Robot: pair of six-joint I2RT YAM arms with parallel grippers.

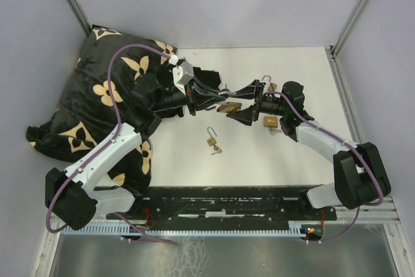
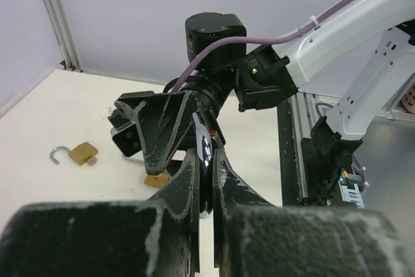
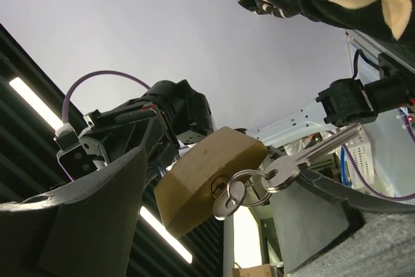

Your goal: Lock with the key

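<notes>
A brass padlock (image 1: 228, 108) hangs in the air between the two arms. My left gripper is shut on its chrome shackle (image 2: 202, 139); whether the shackle is locked in the body is hidden. In the right wrist view, the padlock's keyhole face is turned toward the camera. One key (image 3: 229, 200) sits at the keyhole, and a ring (image 3: 245, 185) links it to a second key (image 3: 283, 172) sticking out to the right. My right gripper stands part open, one finger on each side of the padlock and keys; no grip on them shows.
On the white table (image 1: 188, 160) lie an open padlock with keys (image 1: 212, 141) and another padlock (image 1: 270, 122) at the right, with one more farther back. A dark flowered cloth (image 1: 84, 108) fills the left side. The front middle of the table is clear.
</notes>
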